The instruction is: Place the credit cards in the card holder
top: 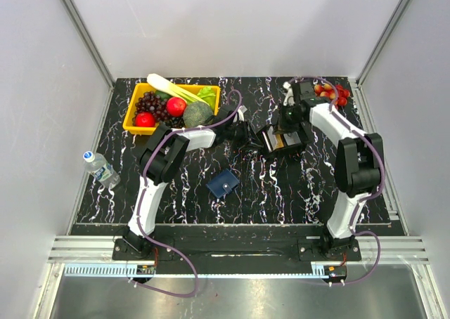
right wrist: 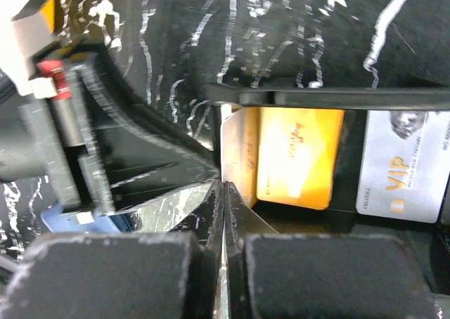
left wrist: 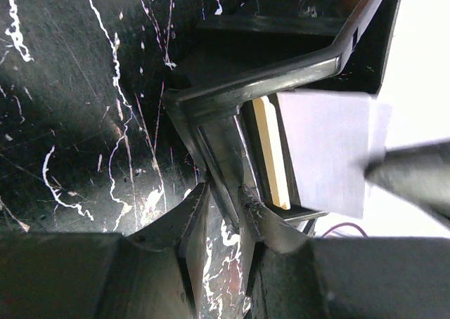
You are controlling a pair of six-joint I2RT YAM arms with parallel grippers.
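Observation:
The black card holder (top: 295,143) sits right of centre; in the right wrist view its rail (right wrist: 330,98) runs above a yellow card (right wrist: 295,157), a paler card behind it and a silver VIP card (right wrist: 404,164). My left gripper is shut on the holder's end wall (left wrist: 211,143). My right gripper is shut at the left edge of the cards, next to the left gripper, with nothing clearly between its fingers. A white card face (left wrist: 323,150) shows in the left wrist view, partly behind the blurred right fingertips.
A yellow fruit basket (top: 130,115) stands at back left, red fruit (top: 341,94) at back right, a water bottle (top: 102,170) at left. A blue wallet-like item (top: 223,183) lies on the clear front middle of the marble top.

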